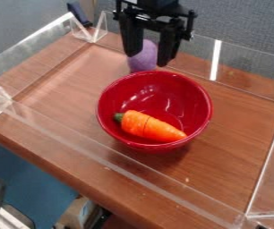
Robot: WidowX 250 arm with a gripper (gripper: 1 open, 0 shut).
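A red bowl (154, 89) sits on the wooden table, holding an orange carrot (153, 126) with a green top. Behind the bowl stands a purple object (143, 57), partly hidden by the black gripper (148, 48) above it. The gripper's two fingers are apart, hanging around the upper part of the purple object; whether they touch it cannot be told from this view.
Clear plastic walls border the wooden table (64, 116) on several sides. The table's left and right parts are clear. Blue floor and some dark equipment show at the lower left.
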